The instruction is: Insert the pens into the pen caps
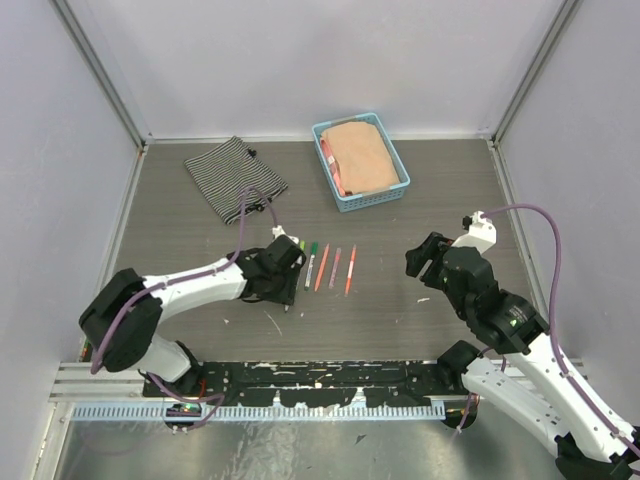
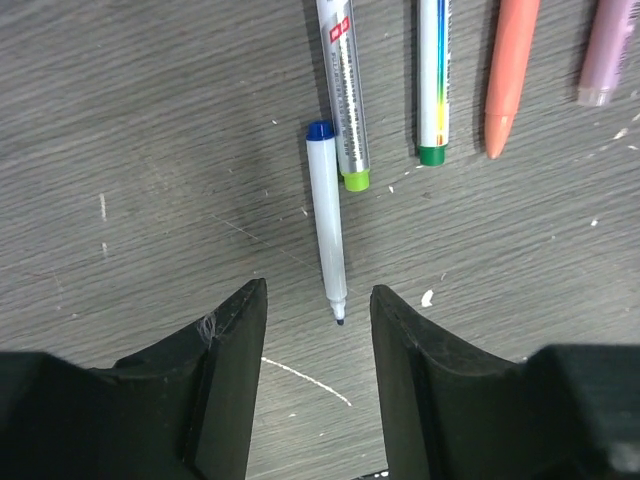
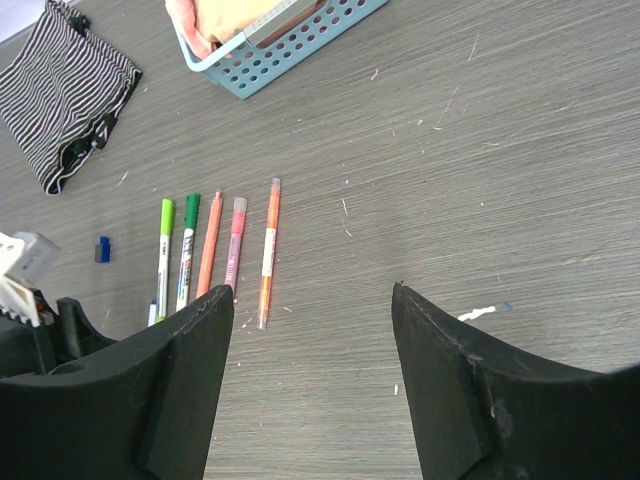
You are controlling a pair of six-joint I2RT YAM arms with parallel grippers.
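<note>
An uncapped white pen (image 2: 328, 220) with a blue end lies on the table, its dark tip toward me in the left wrist view. My left gripper is over the tip end, fingers parted, nothing between the fingers. In the right wrist view a small blue cap (image 3: 103, 250) lies by itself on the table, left of the pens. Beside the white pen lie a lime-ended pen (image 2: 345, 90), a green-ended pen (image 2: 433, 80), an orange pen (image 2: 511, 70) and a pink pen (image 2: 608, 45). My right gripper stands open and empty, well right of the row.
An orange-and-white pen (image 3: 268, 255) ends the row on the right. Behind stand a blue basket (image 1: 372, 200) holding cloth and a striped pouch (image 1: 235, 178). The table's right half (image 3: 480, 200) is mostly bare.
</note>
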